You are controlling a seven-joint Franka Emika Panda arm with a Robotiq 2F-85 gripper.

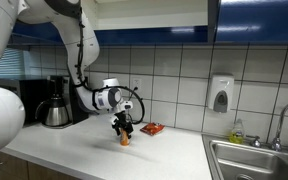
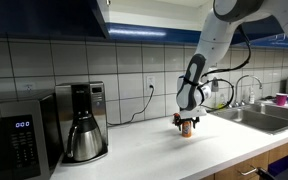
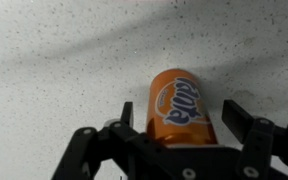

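Observation:
An orange can with Fanta-like lettering stands between my gripper's spread fingers in the wrist view. Its orange side faces the camera, and white counter shows on both sides of it. In exterior view 1 the can is upright on the counter, with my gripper pointing down around its upper part. From exterior view 2 the can likewise appears under the open gripper. Whether a finger touches it cannot be told.
A red packet lies on the counter behind the can. The sink is at the right, with a soap bottle behind it. A coffee maker and a microwave stand at the other end. Open counter surrounds the can.

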